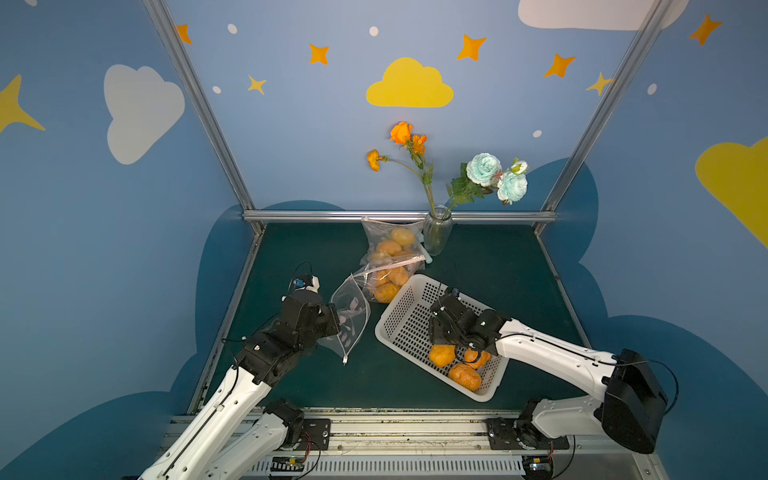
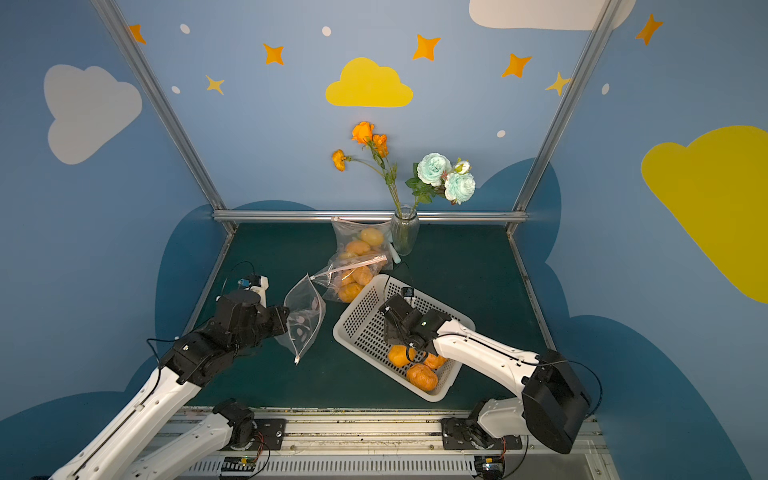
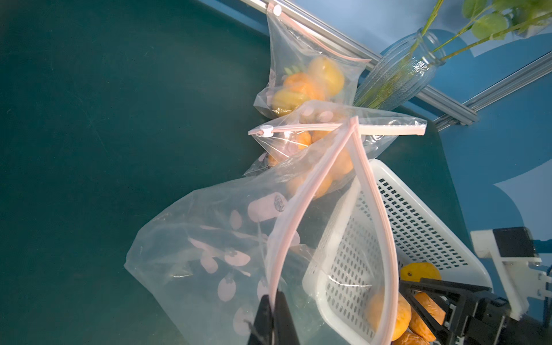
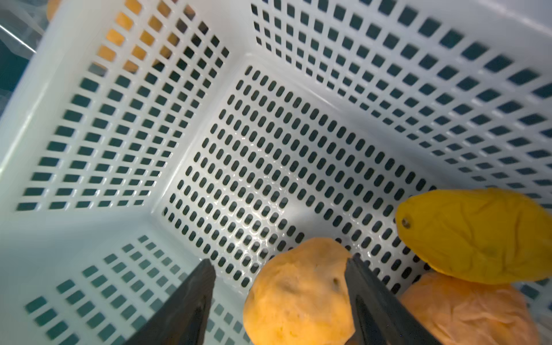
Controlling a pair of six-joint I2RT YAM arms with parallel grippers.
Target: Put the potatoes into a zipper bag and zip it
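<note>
The clear zipper bag (image 3: 189, 253) hangs with its pink-edged mouth spread apart. My left gripper is shut on one edge of that mouth. No potato shows inside this bag. Over the grey basket (image 1: 392, 332), my right gripper stands open, its fingers on either side of a potato (image 4: 302, 293). A gap shows between the left finger and that potato; contact at the right finger cannot be told. Beside it in the basket lie another orange potato (image 4: 471, 310) and a yellow one (image 4: 477, 233).
Two filled bags, a rear one (image 3: 310, 80) and a nearer one (image 3: 299, 141), lie behind the basket. A glass vase (image 1: 437, 232) with flowers stands by the back rail. The dark green table is clear along the right side.
</note>
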